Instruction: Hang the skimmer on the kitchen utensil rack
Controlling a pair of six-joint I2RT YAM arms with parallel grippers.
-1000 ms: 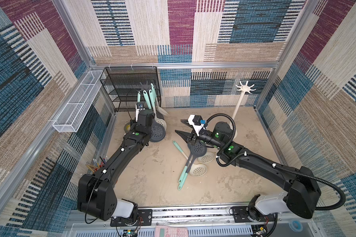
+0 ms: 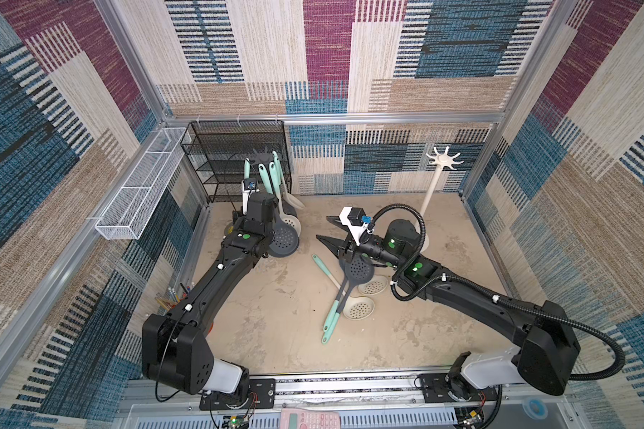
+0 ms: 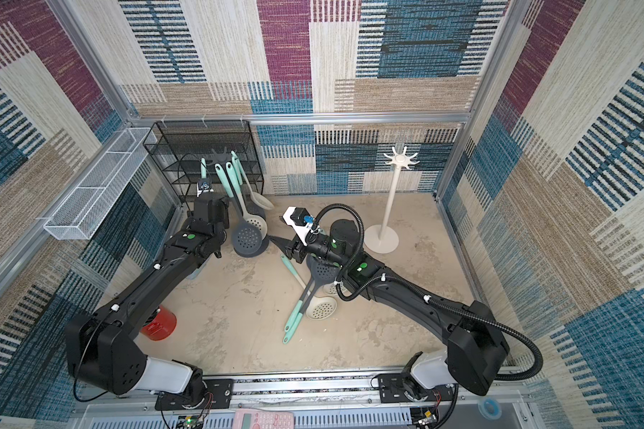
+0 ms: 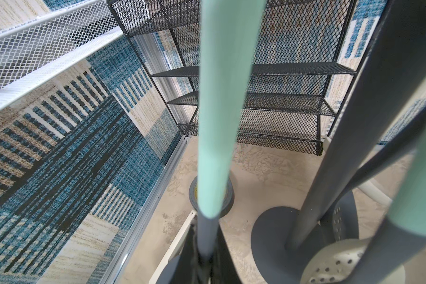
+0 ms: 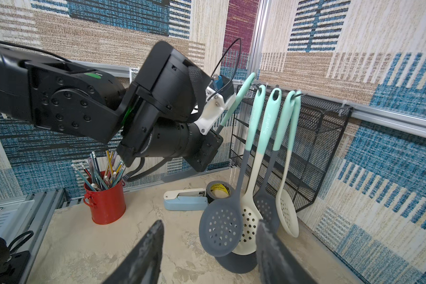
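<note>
A skimmer with a mint handle (image 4: 224, 108) and grey shaft stands roughly upright, with my left gripper shut on the shaft. Its handle top (image 2: 246, 169) is just left of the dark utensil rack (image 2: 262, 155), apart from the utensils hanging there. The rack's dark post (image 4: 359, 118) and round base (image 4: 269, 236) are right of the skimmer in the left wrist view. Several mint-handled utensils (image 5: 269, 113) hang from the rack. My right gripper is open and empty, over the table, right of the rack. The skimmer's head is mostly hidden.
Loose skimmers (image 2: 359, 308) lie mid-table beneath the right arm. A cream rack (image 2: 430, 193) stands empty at right. Black mesh shelves (image 2: 236, 128) are behind the dark rack. A tape roll (image 5: 219, 190), stapler (image 5: 185, 200) and red pencil cup (image 5: 106, 203) occupy the left side.
My left gripper and the held skimmer have shifted slightly left and toward the back over the last second. The right arm shows no visible movement.
</note>
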